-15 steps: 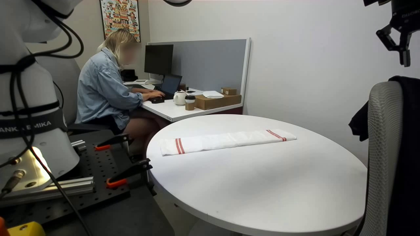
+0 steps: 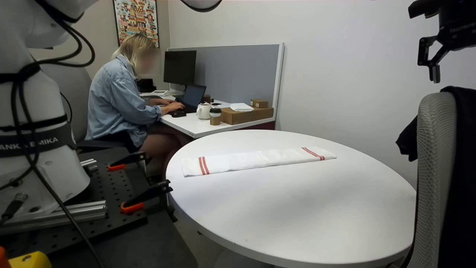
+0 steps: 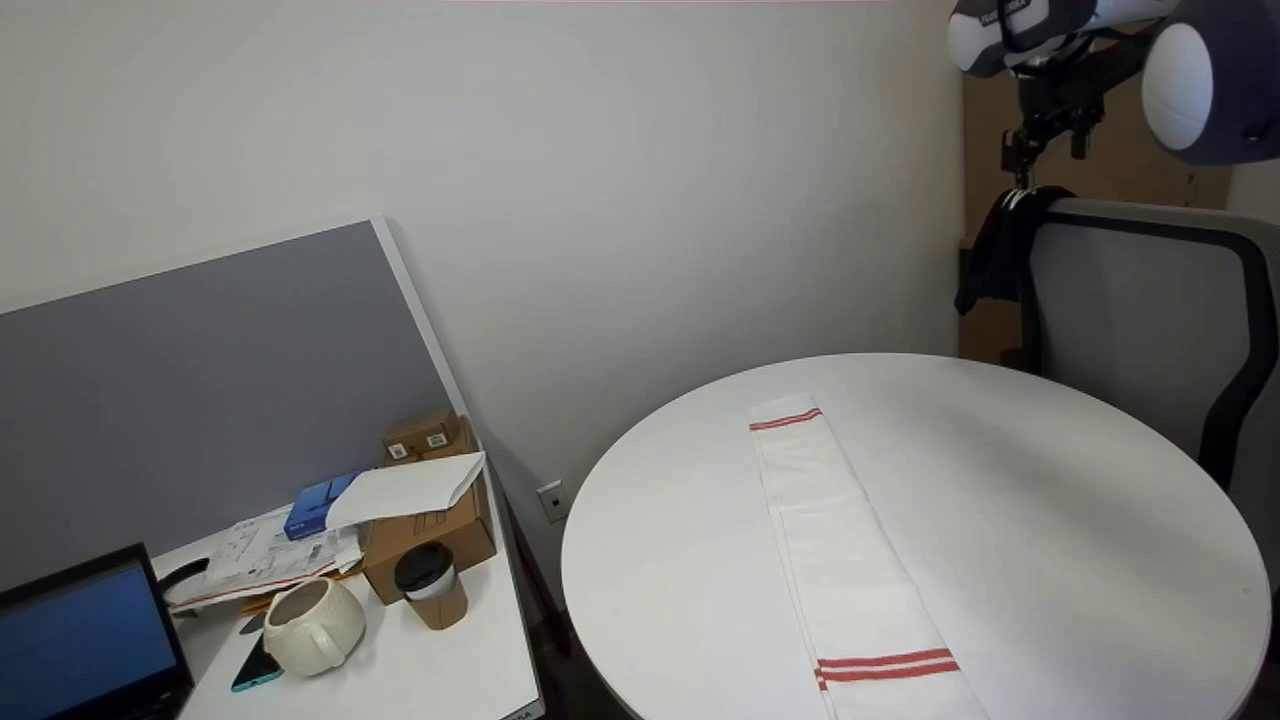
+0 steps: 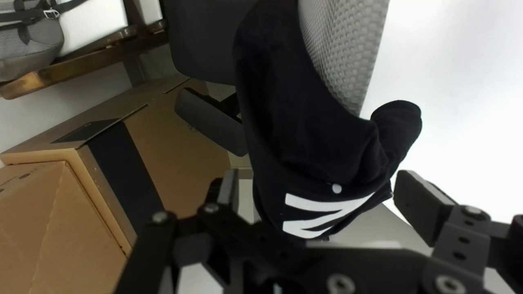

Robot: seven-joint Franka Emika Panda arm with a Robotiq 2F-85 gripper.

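My gripper is open, its fingers wide apart with nothing held between them. In the wrist view, a black garment (image 4: 314, 142) with white stripes hangs over a chair back and shows beyond the fingers. Exterior view 2 has the gripper (image 3: 1044, 150) just above the top of that chair, close over the garment (image 3: 998, 254); whether they touch, I cannot tell. At the right edge of exterior view 1, the gripper (image 2: 433, 73) hangs above the chair. A white towel (image 2: 263, 158) with red stripes lies folded in a long strip on the round table.
The mesh chair (image 3: 1140, 312) stands against the white round table (image 2: 290, 214), which is bare apart from the towel. Cardboard boxes (image 4: 73, 220) sit below and beside the gripper. A person (image 2: 120, 93) works at a desk with a mug (image 2: 203, 111) and a cup (image 2: 215, 117).
In exterior view 1 my gripper has shifted left and slightly down, and its angle has changed. The towel, garment and chair stay where they were.
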